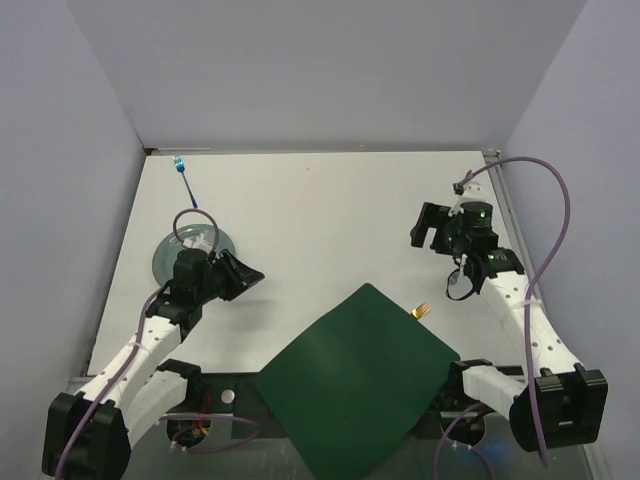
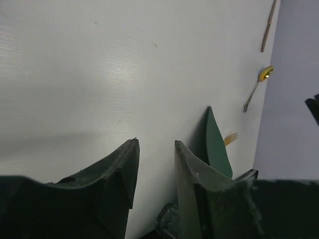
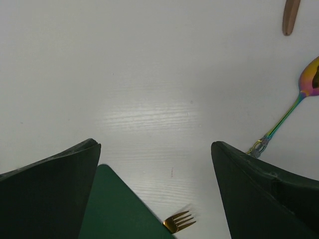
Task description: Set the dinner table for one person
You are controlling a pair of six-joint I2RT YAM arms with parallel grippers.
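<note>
A green placemat (image 1: 350,370) lies askew over the front table edge, with a gold fork (image 1: 420,311) midway along its back-right edge. The grey-blue plate (image 1: 168,262) is at the left, partly under my left arm, and a blue utensil (image 1: 184,178) lies behind it. My left gripper hangs open and empty above the table, right of the plate. My right gripper is open and empty above the table, right of the mat's back corner. The right wrist view shows a rainbow spoon (image 3: 309,84) and a brown handle (image 3: 291,15) beyond it.
The white table (image 1: 310,210) is clear across the middle and back. Walls enclose it at the back and both sides. The arms' bases sit at the front left and front right.
</note>
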